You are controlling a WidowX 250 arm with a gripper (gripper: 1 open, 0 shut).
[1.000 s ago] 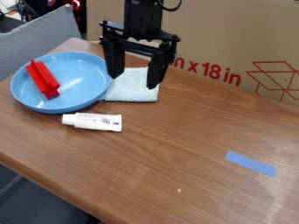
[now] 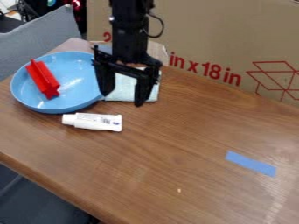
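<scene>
My black gripper [image 2: 124,86] is open, its two fingers pointing down over the right side of the blue plate and a pale folded cloth [image 2: 152,93], which it partly hides. The blue plate [image 2: 68,95] sits at the back left of the wooden table, with a red object [image 2: 42,78] lying in it on the left. A white tube [image 2: 93,122] lies in front of the plate, below my gripper in the view.
The wooden table [image 2: 163,166] is clear at the centre and right, apart from a strip of blue tape [image 2: 250,164]. A cardboard panel [image 2: 228,39] stands behind it. A grey padded surface [image 2: 35,35] is at the back left.
My gripper has moved lower and slightly left, toward the plate's right side and the cloth. The plate, tube and red object are where they were.
</scene>
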